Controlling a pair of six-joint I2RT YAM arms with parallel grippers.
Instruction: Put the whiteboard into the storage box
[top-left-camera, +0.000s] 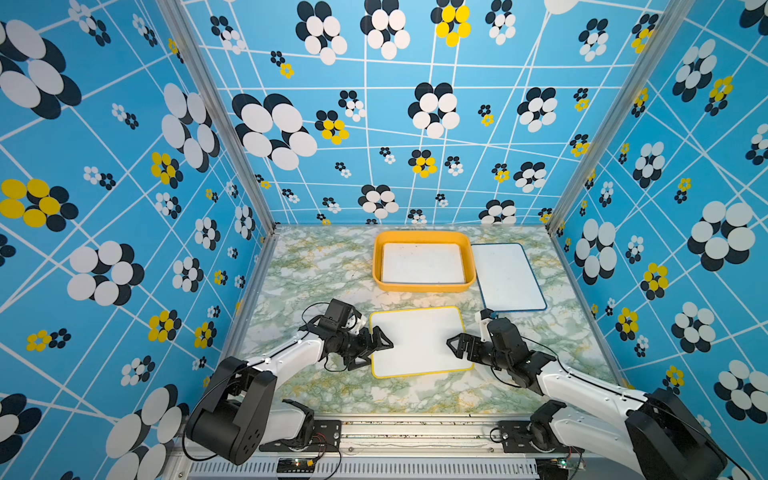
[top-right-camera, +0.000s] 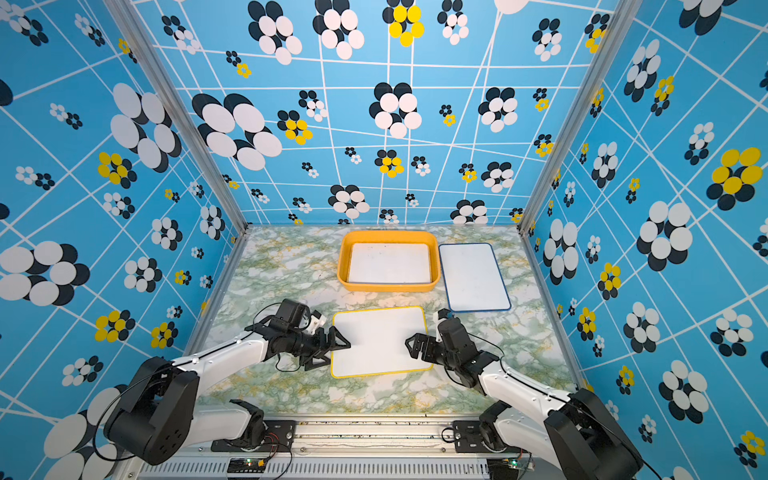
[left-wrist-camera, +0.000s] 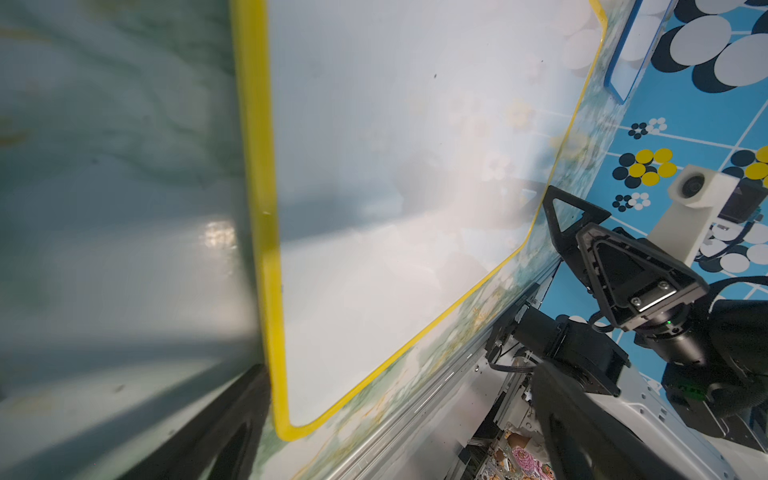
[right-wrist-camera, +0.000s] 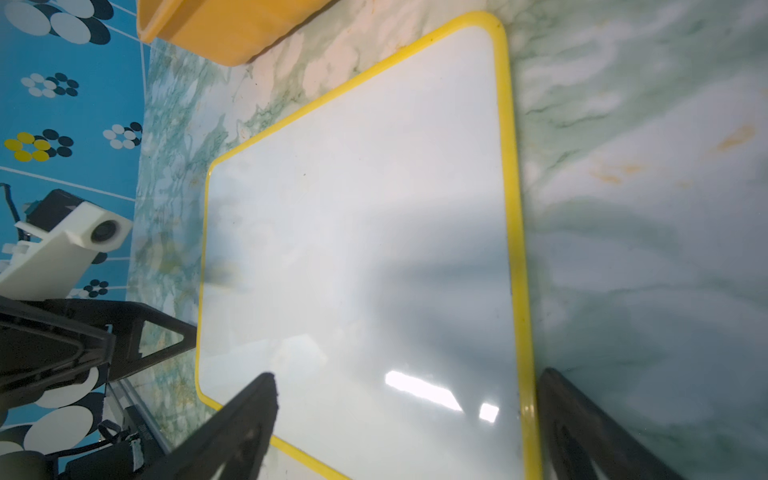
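A yellow-edged whiteboard (top-left-camera: 417, 340) lies flat on the marble table in front of the orange storage box (top-left-camera: 424, 286), which has a white board inside it. My left gripper (top-left-camera: 376, 348) stands open at the board's left edge, its blurred fingertips either side of the yellow rim in the left wrist view. My right gripper (top-right-camera: 417, 347) is open at the opposite edge; in the right wrist view that rim runs down to its right finger (right-wrist-camera: 584, 432). Nothing shows as lifted.
A blue-edged whiteboard (top-left-camera: 509, 276) lies right of the box, nearly touching it. Free table lies left of the box (top-left-camera: 312, 260). A metal rail runs along the front edge, and patterned walls enclose the table.
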